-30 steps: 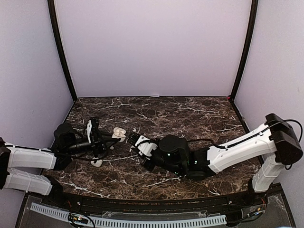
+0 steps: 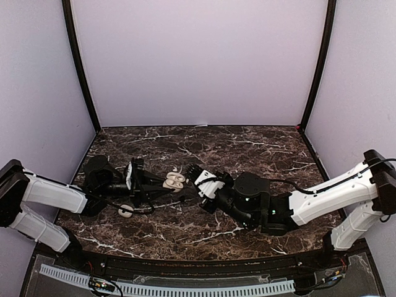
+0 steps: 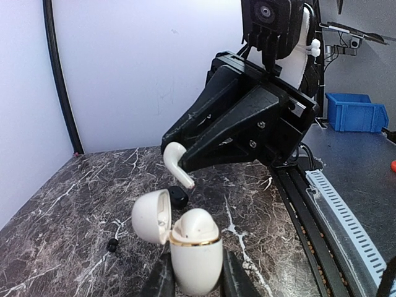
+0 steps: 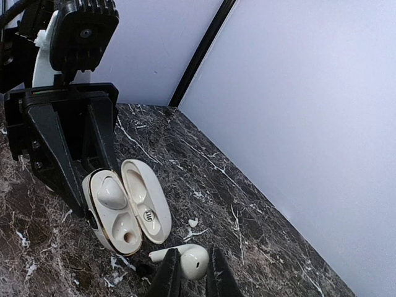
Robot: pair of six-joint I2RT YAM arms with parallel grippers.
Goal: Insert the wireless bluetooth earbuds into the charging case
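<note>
The open white charging case [image 2: 174,181] is held by my left gripper [image 2: 162,187], which is shut on it. In the right wrist view the case [image 4: 113,210] shows two earbud cavities and its upright lid [image 4: 146,201]; one cavity has a rounded white shape in it. My right gripper is shut on a white earbud [image 4: 193,263], stem pointing toward the case. In the left wrist view that earbud [image 3: 176,162] hangs above and beyond the case [image 3: 195,257], apart from it.
A small white piece [image 2: 125,211] lies on the dark marble table [image 2: 247,142] at the left, and small dark objects [image 3: 112,245] lie below the grippers. The back of the table is clear.
Both arms have moved right in the top view since a second ago, carrying the case and earbud along.
</note>
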